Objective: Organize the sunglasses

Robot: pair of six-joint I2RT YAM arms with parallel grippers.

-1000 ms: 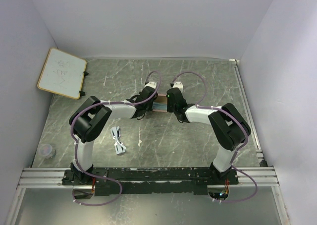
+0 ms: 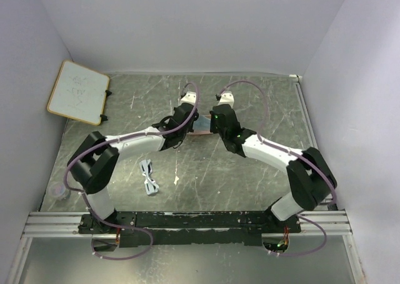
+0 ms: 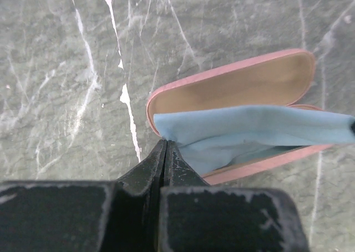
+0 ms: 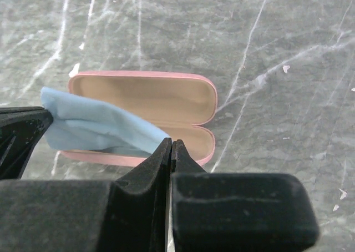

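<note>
A light blue cloth (image 3: 260, 124) stretches between my two grippers above an open case (image 4: 150, 95) with pink rims and a tan lining. My left gripper is shut on one end of the cloth. At the other end, the cloth runs up to the tips of my right gripper, which is closed on its thin edge. Part of the cloth hangs down over one half of the case. Left of the case, in the top view, lies a slim white-and-dark item (image 2: 149, 176), perhaps the sunglasses; its details are too small to tell.
Toward the back left stands a whiteboard (image 2: 79, 91) with an orange frame. A small clear round container (image 2: 59, 191) sits near the left edge. The marbled table (image 2: 206, 184) is bare in front of the case and to the right.
The cloth has come up from within the case and now spans between the grippers. Both elbows have swung outward and toward the front, while the white-and-dark item stays put.
</note>
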